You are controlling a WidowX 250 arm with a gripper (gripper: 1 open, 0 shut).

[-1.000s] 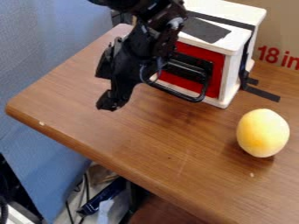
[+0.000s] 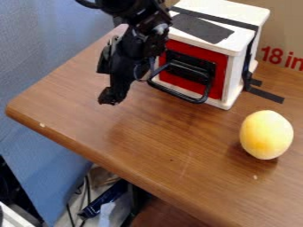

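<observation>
A white toy box [image 2: 229, 89] with a red front [image 2: 185, 54] and a black wire handle [image 2: 190, 97] stands at the back of the wooden table [image 2: 119, 142]. My black gripper [image 2: 116, 92] hangs over the table just left of the box, fingers pointing down; whether it is open or shut is unclear. A pale yellow round fruit-like object [image 2: 267, 135] lies on the table to the right, in front of the box.
A cardboard box [image 2: 281, 35] stands behind at the right. The left and front of the tabletop are clear. Past the left edge are a blue surface and clutter on the floor below.
My gripper has shifted very slightly upward in the view. The box and the yellow object have not moved.
</observation>
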